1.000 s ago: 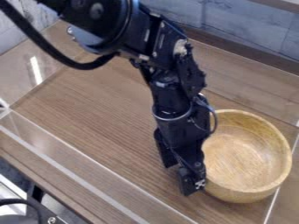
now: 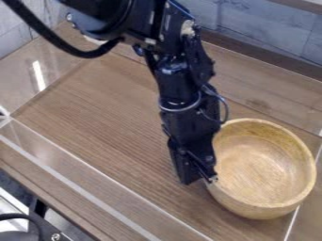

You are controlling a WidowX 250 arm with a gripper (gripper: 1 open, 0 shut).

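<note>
My gripper (image 2: 197, 169) points down at the left rim of a round wooden bowl (image 2: 265, 171) on the wooden counter. Its fingers are low, right beside the bowl's wall, and look shut, with nothing seen between them. The bowl's interior appears empty.
The counter (image 2: 94, 122) is clear to the left of the arm. A tiled wall (image 2: 258, 47) runs along the back. Black cables cross the upper left and lower left corner.
My gripper has risen and moved a little away from the front, toward the back and left. The bowl stays about where it was.
</note>
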